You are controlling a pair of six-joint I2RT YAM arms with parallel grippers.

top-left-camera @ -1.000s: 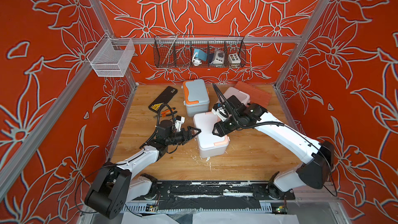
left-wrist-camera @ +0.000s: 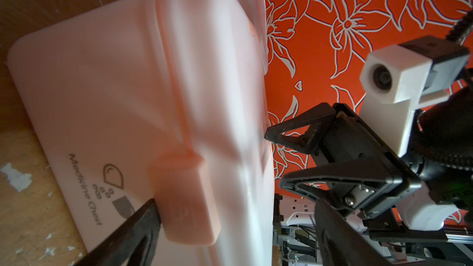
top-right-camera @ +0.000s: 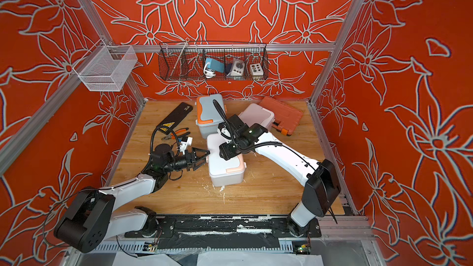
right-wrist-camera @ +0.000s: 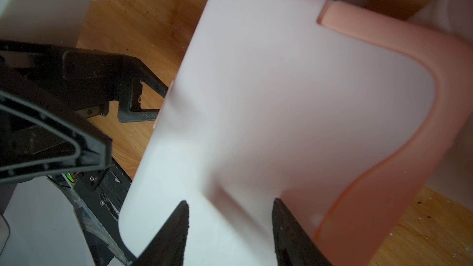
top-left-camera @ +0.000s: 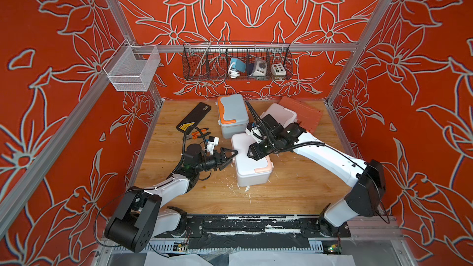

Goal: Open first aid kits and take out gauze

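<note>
A white medicine chest with a pale-orange trim (top-left-camera: 247,166) stands shut in the middle of the table. In the left wrist view, its printed side and pale-orange latch (left-wrist-camera: 184,202) face my left gripper (top-left-camera: 230,159). That gripper stands open at the chest's left side, one finger (left-wrist-camera: 138,239) close against the latch edge. My right gripper is over the lid (right-wrist-camera: 295,103), its fingertips partly apart and low at the lid's surface. Only white lid and a shadow show between them; whether they grip anything cannot be made out. No gauze is in view.
A grey box with an orange trim (top-left-camera: 234,109) stands just behind the chest. A pale-pink box (top-left-camera: 281,114) and a red case (top-left-camera: 309,113) lie at the back right. Pliers (top-left-camera: 198,133) and a black case (top-left-camera: 195,116) are at the back left. The front table is clear.
Over the last second my right gripper has shifted a little left over the lid. The left gripper stays beside the chest with only slight movement. The chest remains shut.
</note>
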